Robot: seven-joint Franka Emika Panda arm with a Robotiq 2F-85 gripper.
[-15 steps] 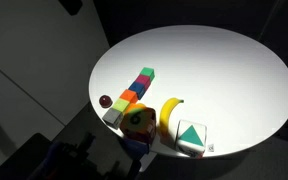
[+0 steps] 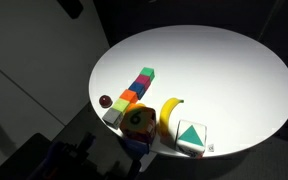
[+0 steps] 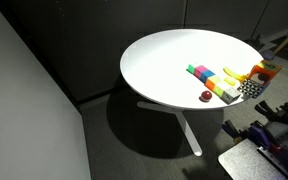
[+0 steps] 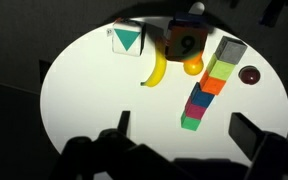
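A row of small coloured blocks lies on the round white table, running from a green block (image 2: 147, 73) through magenta, blue (image 4: 204, 99), orange (image 4: 215, 85) and yellow-green (image 4: 222, 69) to a grey block (image 4: 231, 50) near the edge. Beside the row sits a dark red ball (image 4: 249, 75). A yellow banana (image 2: 167, 115) lies between a numbered cube (image 4: 187, 40) and a white cube with a teal triangle (image 2: 191, 138). An orange round thing (image 4: 193, 66) shows next to the numbered cube. My gripper is open above the table, its fingers wide apart and empty.
Most of the white tabletop (image 2: 219, 75) is bare, the objects being gathered along one edge. In exterior view 2, dark robot parts (image 3: 259, 138) stand by that edge, close to the cubes. Dark floor surrounds the table.
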